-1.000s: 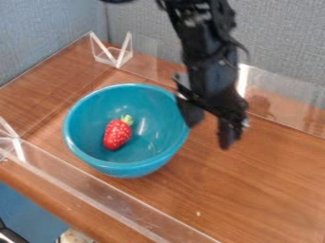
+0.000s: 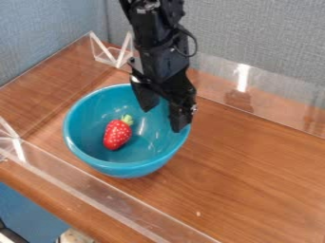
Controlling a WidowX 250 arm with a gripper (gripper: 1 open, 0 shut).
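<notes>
A blue bowl (image 2: pixel 95 147) sits on the wooden table, with a red strawberry (image 2: pixel 117 134) lying inside on its left side. My black gripper (image 2: pixel 162 106) hangs from above over the back right part of the bowl, right of and higher than the strawberry. It is open, its two fingers apart, and holds nothing that I can see.
Clear plastic walls edge the table (image 2: pixel 254 185) at back, left and front. The table is bare to the right of the bowl. A grey wall stands behind, and a blue surface shows below the near left edge.
My gripper has moved left, from beside the bowl's right to over the bowl. The bowl and strawberry look unmoved.
</notes>
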